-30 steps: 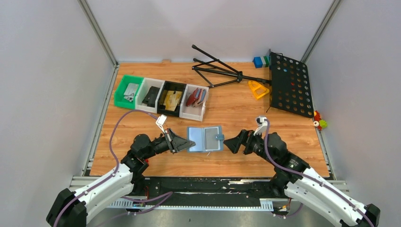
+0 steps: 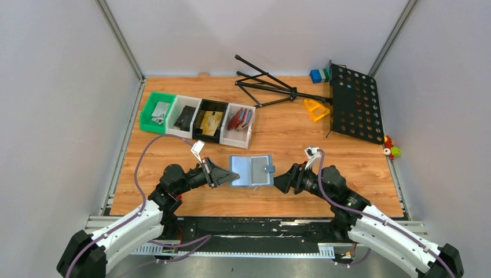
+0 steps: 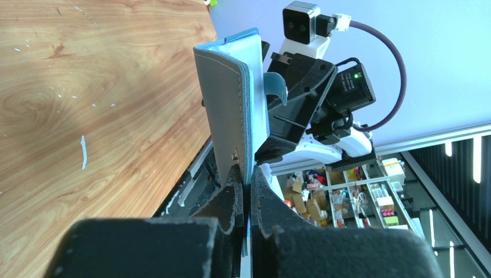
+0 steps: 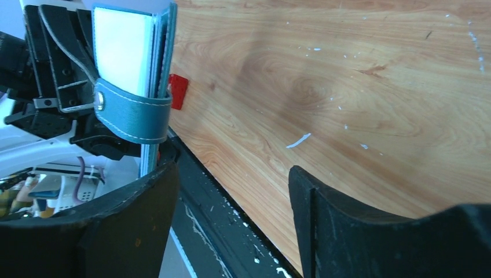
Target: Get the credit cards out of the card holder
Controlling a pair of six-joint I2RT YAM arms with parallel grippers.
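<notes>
My left gripper (image 2: 234, 176) is shut on the edge of a light blue card holder (image 2: 242, 171), which it holds up with the cover spread and a clear pocket and strap on the right half. In the left wrist view the holder (image 3: 226, 104) stands upright between the fingertips. My right gripper (image 2: 279, 184) is open just right of the holder. In the right wrist view its fingers (image 4: 324, 220) are apart with nothing between them, and the holder's blue strap (image 4: 130, 116) faces it at upper left. Whether cards sit inside is unclear.
A row of bins (image 2: 224, 140) with assorted items stands behind the holder. A folded black music stand (image 2: 354, 130), a yellow triangular piece (image 2: 315, 115) and small toys lie back right. The table in front is mostly clear.
My right arm has shifted slightly, its gripper angling a little as it stays beside the holder. The left gripper and holder have not visibly moved.
</notes>
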